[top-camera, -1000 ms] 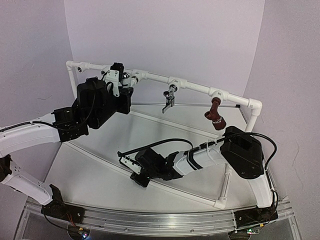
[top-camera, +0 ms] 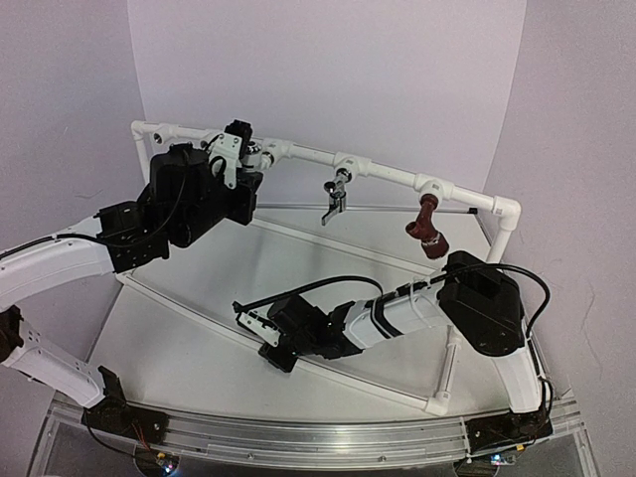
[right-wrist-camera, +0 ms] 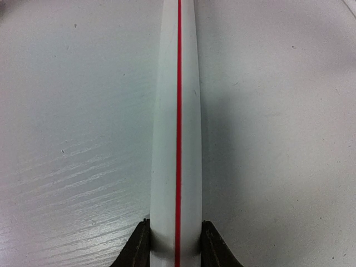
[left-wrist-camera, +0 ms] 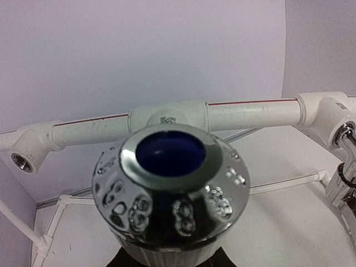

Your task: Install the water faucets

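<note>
My left gripper is shut on a rounded chrome faucet [left-wrist-camera: 169, 225] with a dark blue opening, its fingers low at the frame's bottom edge. Behind that faucet, the white pipe tee [left-wrist-camera: 167, 114] is partly covered, and whether the two touch I cannot tell. From above, the left gripper [top-camera: 248, 164] is close to the upper pipe, left of centre. A chrome lever faucet [top-camera: 336, 199] hangs from another tee, and a dark red faucet [top-camera: 427, 229] from the rightmost tee. My right gripper is shut on the lower white pipe [right-wrist-camera: 167, 111].
To the left, a tee with an empty threaded socket [left-wrist-camera: 21, 162] faces forward. The white pipe frame [top-camera: 397, 177] spans the workspace above a pale board. The right arm [top-camera: 397, 313] crosses the frame's lower middle. Bare board lies between the upper and lower pipes.
The left gripper and its faucet shifted slightly, still close to the upper pipe. No movement shows in the right arm or the hanging faucets.
</note>
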